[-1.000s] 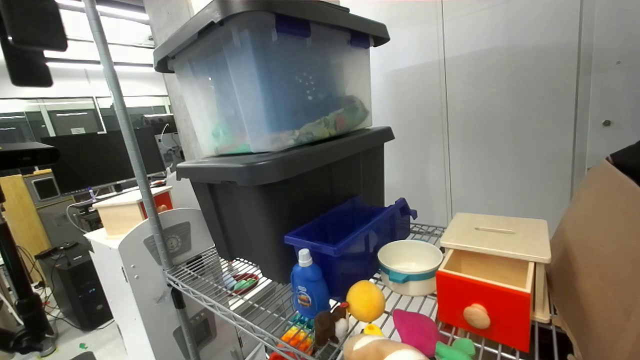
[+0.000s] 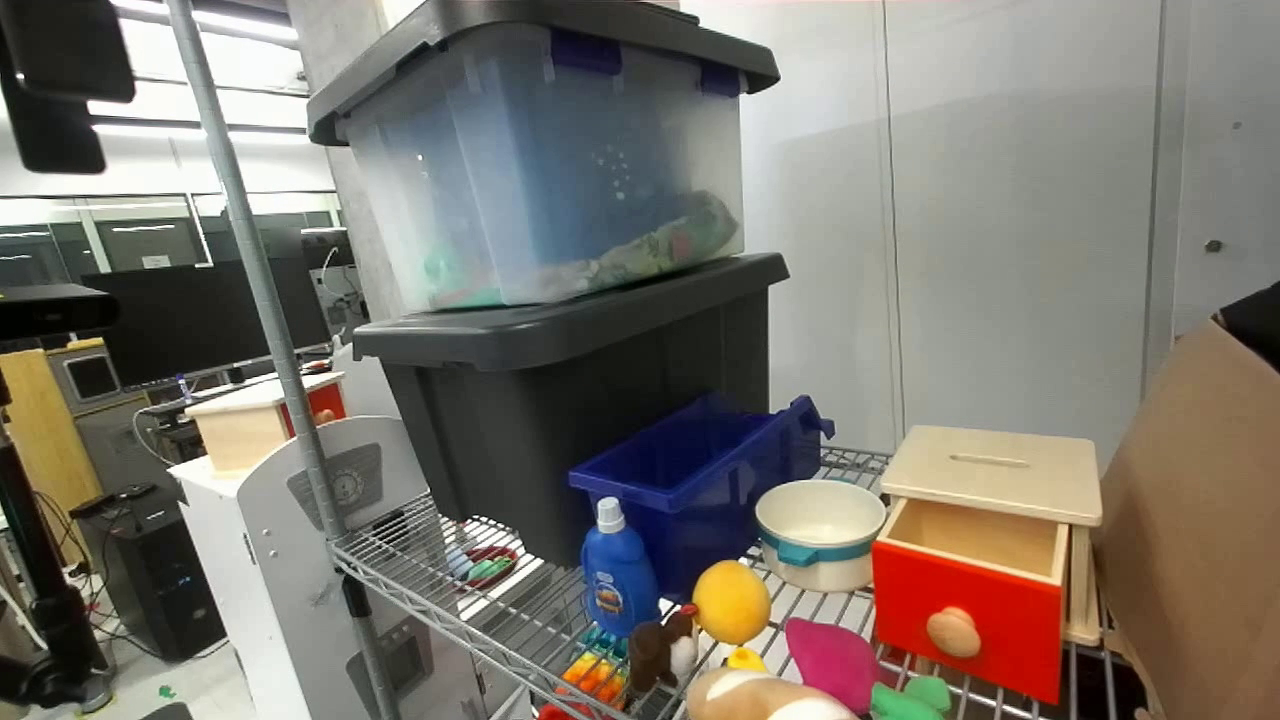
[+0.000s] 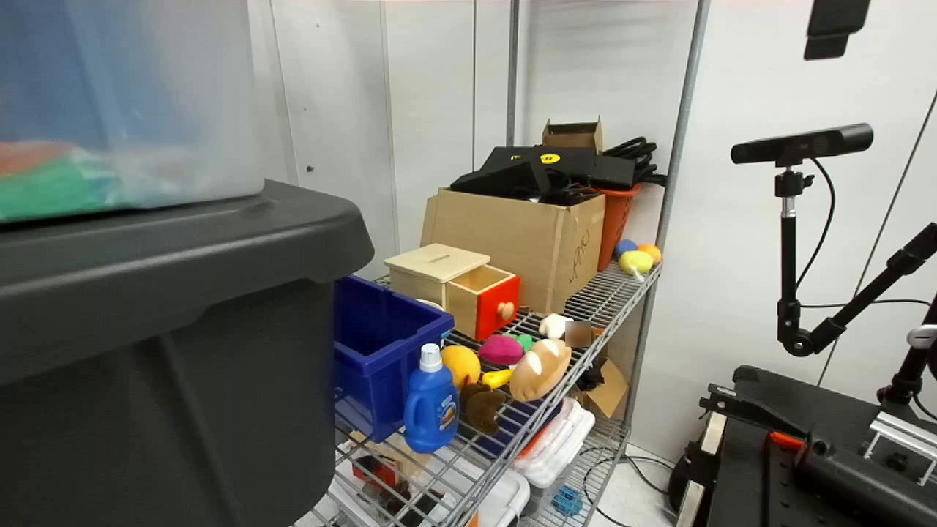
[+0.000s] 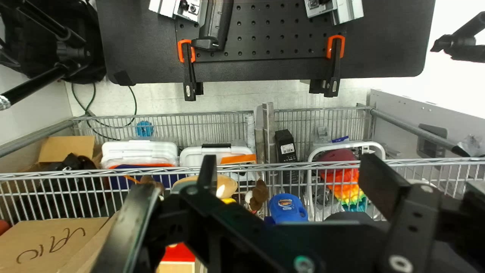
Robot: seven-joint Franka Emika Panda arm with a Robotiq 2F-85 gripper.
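My gripper shows only in the wrist view, its dark fingers wide apart and nothing seen between them. It hangs over the shelf's front edge. On that shelf, a wooden box (image 2: 991, 462) has its red drawer (image 2: 969, 612) pulled out, empty as far as I can see. To its left stands a cream pot (image 2: 822, 528) with teal handles, then a blue bin (image 2: 708, 480). A blue detergent bottle (image 2: 619, 576) is upright in front of the bin. Nearby lie an orange ball (image 2: 732, 602), a magenta plush (image 3: 501, 350) and a bread-like plush (image 3: 539, 370).
Stacked storage tubs (image 2: 576, 396) block the shelf's left side. A cardboard box (image 3: 514, 237) stands on the other side of the drawer box. The wire shelf edge (image 4: 236, 167) runs across below my gripper. A black table (image 4: 268, 70) lies opposite.
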